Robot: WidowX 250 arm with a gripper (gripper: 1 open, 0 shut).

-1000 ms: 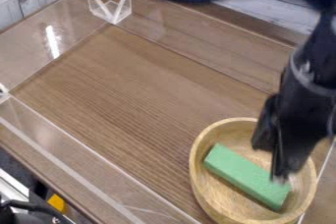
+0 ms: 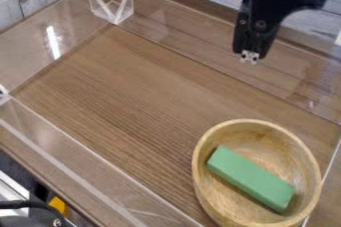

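My gripper (image 2: 249, 54) hangs at the upper right of the camera view, dark and raised above the back of the wooden table; whether its fingers are open or shut is unclear. Below it at the lower right, a round light wooden bowl (image 2: 210, 193) holds a green rectangular block (image 2: 252, 179) lying diagonally inside. The gripper is clear of the bowl.
The wooden table (image 2: 114, 107) is bare across the middle and left. Clear transparent edging runs along its sides, with a clear bracket (image 2: 112, 8) at the back left corner. A pale plank wall stands behind.
My gripper has moved up and back, away from the bowl toward the rear of the table. The green block stays in the bowl.
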